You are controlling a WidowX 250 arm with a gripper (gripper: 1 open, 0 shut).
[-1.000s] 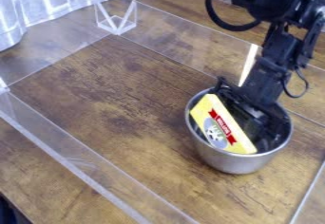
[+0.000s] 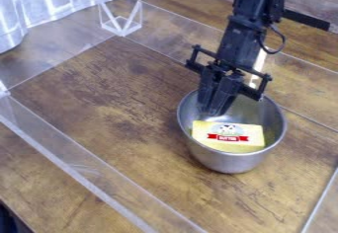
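A steel bowl (image 2: 231, 154) sits on the wooden surface at the lower right, with a yellow butter box (image 2: 240, 133) bearing a red label lying inside it. My black gripper (image 2: 209, 101) hangs over the bowl's back left rim, its fingertips low near the rim above the box. How far the fingers are apart, and whether anything is between them, is hard to make out.
A clear plastic stand (image 2: 119, 18) stands at the back left. Clear strips or walls edge the wooden surface (image 2: 99, 99), whose left and middle area is free.
The gripper has risen and moved left, out of the bowl. The bowl has shifted slightly, and the box has turned from slanted upright to lying crosswise in the bowl.
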